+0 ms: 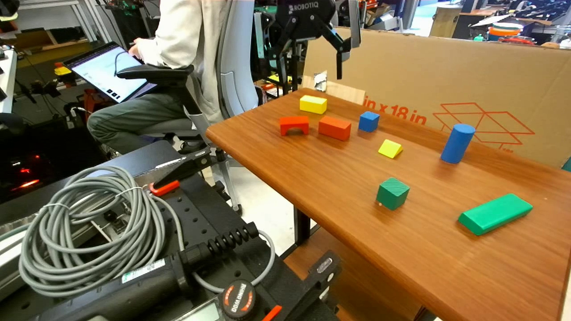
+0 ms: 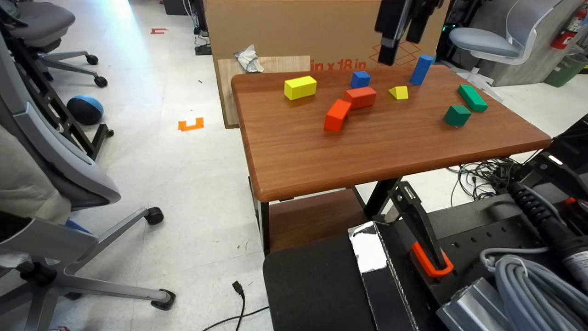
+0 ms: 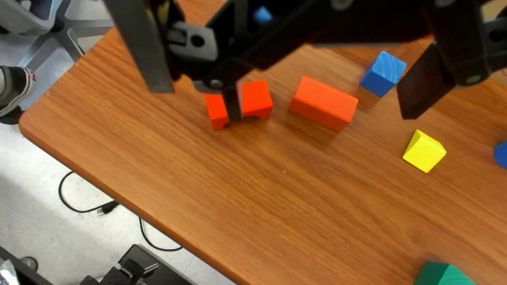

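Observation:
My gripper (image 1: 310,74) hangs open above the far end of the wooden table, its fingers wide apart and nothing between them. Below it in exterior view 1 are a yellow block (image 1: 313,104), a red-orange arch (image 1: 294,125) and a red-orange block (image 1: 334,128). A blue cube (image 1: 369,122) and a yellow wedge (image 1: 390,149) lie to their right. Towards the other end are an upright blue cylinder (image 1: 457,144), a green cube (image 1: 393,193) and a flat green block (image 1: 495,214). In the wrist view, one fingertip (image 3: 233,102) covers part of the arch.
Tall cardboard (image 1: 428,80) stands along the table's back edge. A seated person (image 1: 182,48) is near the left end. Coiled grey cable (image 1: 96,230) lies on the black base in front. Bare tabletop (image 2: 308,160) stretches along the front.

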